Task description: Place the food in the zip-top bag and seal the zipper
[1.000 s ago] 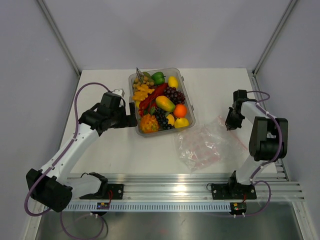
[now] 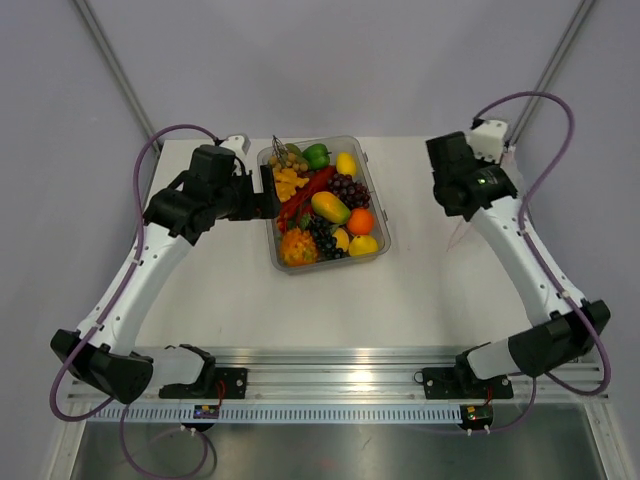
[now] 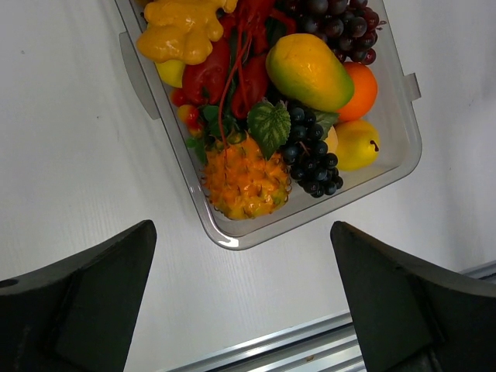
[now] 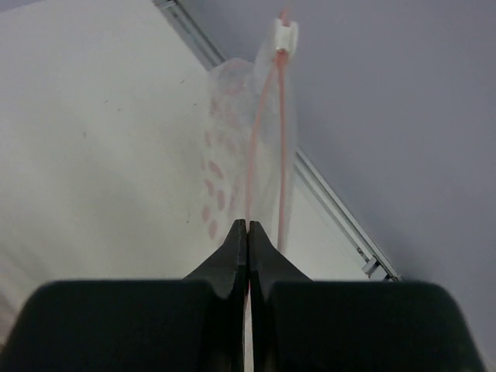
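Observation:
In the right wrist view the clear zip bag [image 4: 221, 163], printed with pink spots, hangs as a narrow strip. Two pink zipper lines run down it from a white slider [image 4: 286, 37] to my right gripper, which is shut on the bag's zipper edge. From above, the raised right gripper [image 2: 440, 178] is blurred and most of the bag is hard to make out. My left gripper is open and empty, at the left side of the food bin [image 2: 330, 264]. Among the toy food are a mango [image 3: 308, 71], a pineapple [image 3: 244, 182] and an orange [image 3: 361, 91].
Bare white table [image 2: 420, 300] lies in front of the bin and to its right. A metal rail [image 2: 330, 358] borders the front. Grey walls [image 2: 330, 70] close off the back and sides.
My right gripper went up, pulling the bag off the table where it had lain flat. The left arm shifted slightly away from the front rail.

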